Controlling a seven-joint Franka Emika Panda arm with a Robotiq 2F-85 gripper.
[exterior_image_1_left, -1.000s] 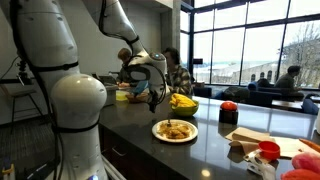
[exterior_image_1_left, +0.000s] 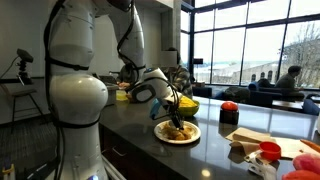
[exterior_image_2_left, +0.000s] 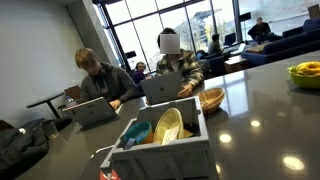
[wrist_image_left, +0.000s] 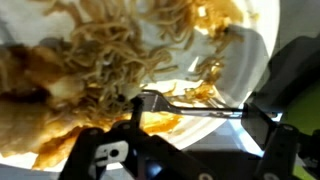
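Note:
In exterior view 1, my gripper (exterior_image_1_left: 170, 110) reaches down over a white plate (exterior_image_1_left: 160, 135) of food on the dark table. The wrist view shows noodles (wrist_image_left: 110, 50) and orange-brown pieces of food (wrist_image_left: 25, 75) on the plate. A thin silver fork (wrist_image_left: 190, 107) lies across the plate's lower right side, running between my fingers. What its left end looks like is partly lost in the food and blur. My fingers stand open, one finger at each end of the visible fork; no grip on it shows.
A green bowl with yellow food (exterior_image_1_left: 185, 101) stands just behind the plate. To the right are a red-topped container (exterior_image_1_left: 229, 112), a board (exterior_image_1_left: 247, 135) and a red cup (exterior_image_1_left: 270, 151). A grey bin (exterior_image_2_left: 165, 160) holds bowls. People with laptops sit behind.
The arm has swung forward and down from above the table's left side, bringing my gripper over the plate. The plate has stayed in place.

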